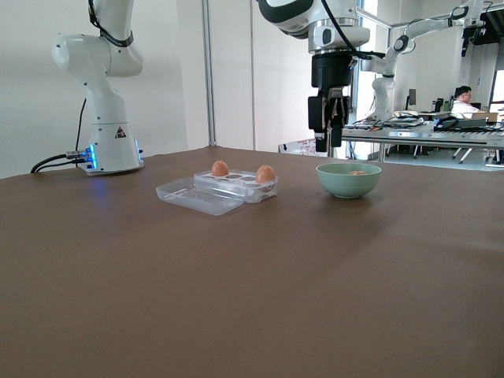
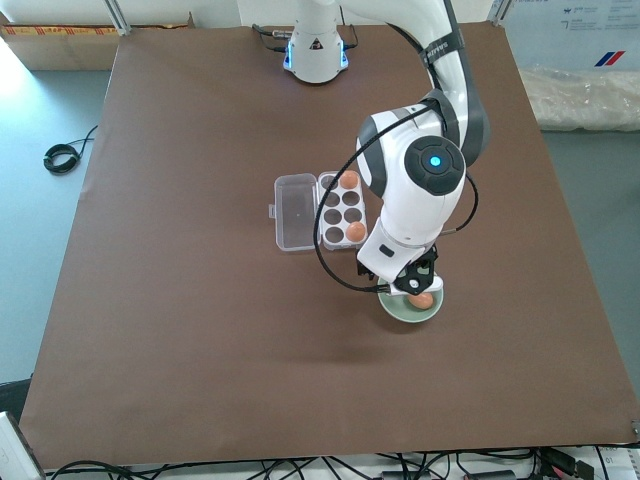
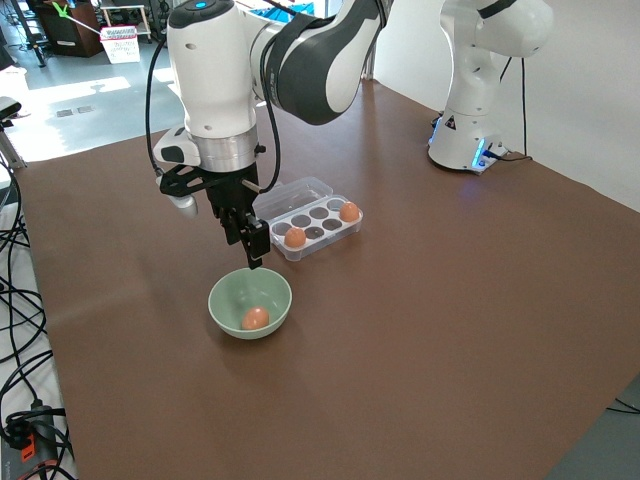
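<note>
A pale green bowl (image 2: 410, 309) (image 1: 347, 183) (image 3: 250, 298) holds a brown egg (image 2: 421, 300) (image 3: 255, 318). My black gripper (image 1: 328, 142) (image 3: 254, 263) hangs above the bowl's rim on the carton side, pointing down, with no egg visible in it; its finger gap is hard to make out. An open clear plastic egg carton (image 2: 294, 212) (image 1: 201, 200) (image 3: 325, 242) stands beside the bowl, its tray holding two eggs (image 3: 295, 237) at opposite ends, with the other cups empty.
My own white robot arm's base (image 1: 114, 153) (image 3: 465, 140) stands on the brown table beyond the carton. The wide table top (image 2: 200, 340) around bowl and carton is otherwise clear. Cables run along the table's outer edge.
</note>
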